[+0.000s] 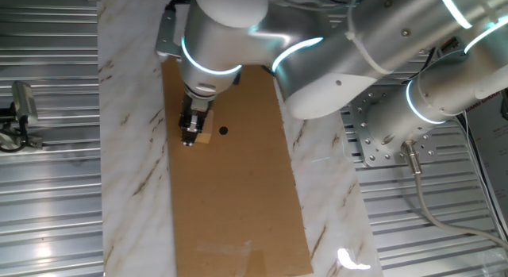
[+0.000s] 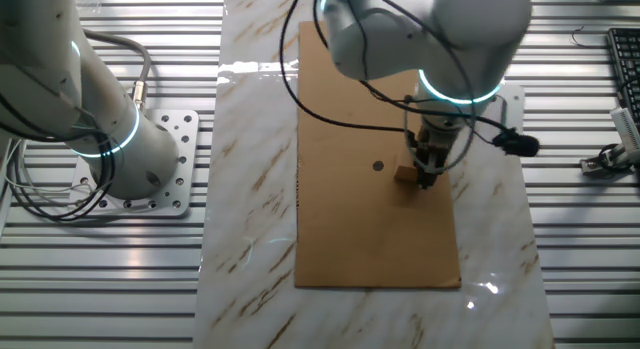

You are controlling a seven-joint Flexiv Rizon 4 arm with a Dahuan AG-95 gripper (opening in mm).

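Observation:
In exterior view 1 a small light-brown wooden block (image 1: 205, 134) sits at the right side of my black gripper (image 1: 189, 142), over the upper part of a brown cardboard sheet (image 1: 230, 198). From exterior view 2, the block (image 2: 405, 173) shows on the left of the gripper (image 2: 426, 181), close against its fingers. The block travels along with the gripper, so the fingers appear shut on it, though the contact itself is hidden. Whether the block touches the cardboard or hangs just above it is unclear. A black round spot (image 1: 223, 131) lies bare on the cardboard beside the block.
The cardboard lies on a marble-patterned table (image 1: 135, 182), its lower part empty. Loose black cables (image 2: 350, 123) hang around the arm. Slatted metal surfaces (image 1: 48, 201) flank the table, and a small device (image 1: 22, 110) stands at the far left.

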